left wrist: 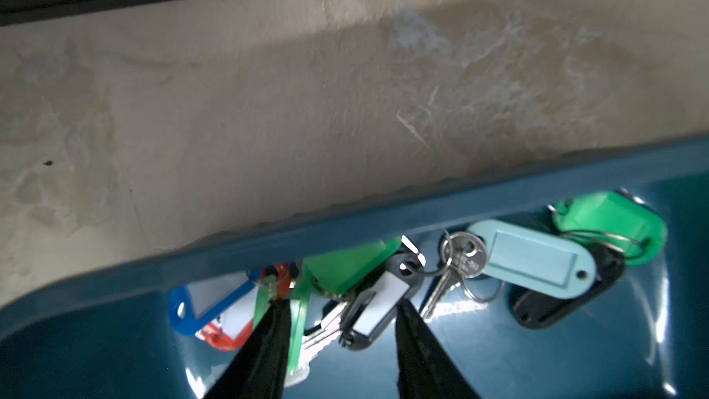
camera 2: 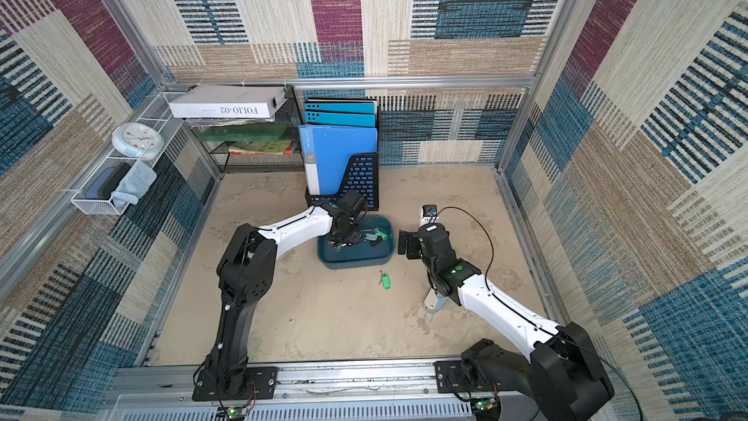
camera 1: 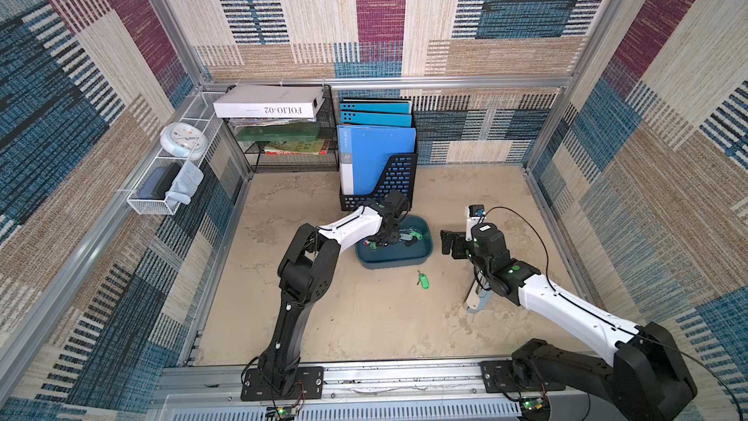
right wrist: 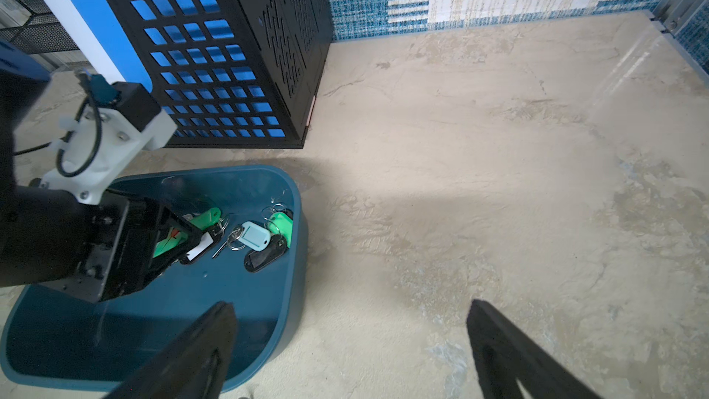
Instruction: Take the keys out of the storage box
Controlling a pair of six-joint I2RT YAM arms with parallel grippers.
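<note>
The blue storage box (camera 1: pixel 393 262) stands mid-table with several tagged keys inside. In the left wrist view a black tag (left wrist: pixel 380 306) with a white label lies between the spread fingers of my left gripper, which is open over the box. A light blue tag (left wrist: pixel 530 258) on a ring with a key (left wrist: pixel 447 280), partly over a black tag, lies to the right, near a green tag (left wrist: pixel 613 225). Blue, red and green tags crowd the left. My right gripper hangs open and empty, right of the box. One green-tagged key (camera 1: pixel 424 280) lies on the table before the box.
Behind the box stands a black file holder (camera 1: pixel 401 179) with blue folders, close to the left arm. A white and grey object (camera 1: pixel 477 296) lies beneath the right arm. Open table extends on the right (right wrist: pixel 517 177) and in front of the box.
</note>
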